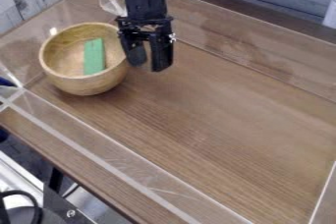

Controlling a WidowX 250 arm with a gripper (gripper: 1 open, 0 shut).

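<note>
My gripper (147,53) hangs open at the upper middle, just right of a round tan bowl (73,84), with its left finger close to the bowl's rim; whether they touch I cannot tell. A green block (93,56) lies inside the bowl. I see nothing held between the fingers.
The wooden table (210,140) is clear to the right and in the front middle. A wall stands behind at the left and right. Black cables (20,200) lie at the lower left corner, and clear tape runs along the table's left side.
</note>
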